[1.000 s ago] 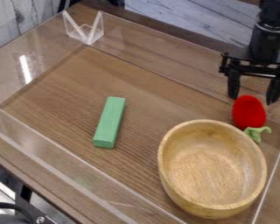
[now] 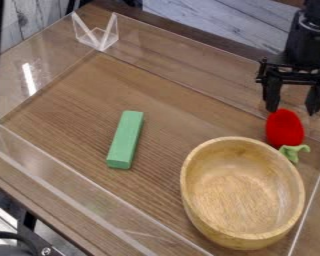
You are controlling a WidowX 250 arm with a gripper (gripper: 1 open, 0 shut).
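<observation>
My black gripper [image 2: 290,96] hangs at the right, open, its fingers just above and behind a red object with a green stem [image 2: 284,128], which looks like a soft strawberry or pepper. A large pale tan bowl [image 2: 242,235] stands below it in the front right.
A green bar [image 2: 124,139] lies on the left middle of the wooden table [image 2: 109,70]. A clear V-shaped plastic piece [image 2: 95,33] sits at the back left. The middle and back of the table are otherwise clear.
The gripper has moved slightly to the right since a second ago. The objects on the table have not visibly moved.
</observation>
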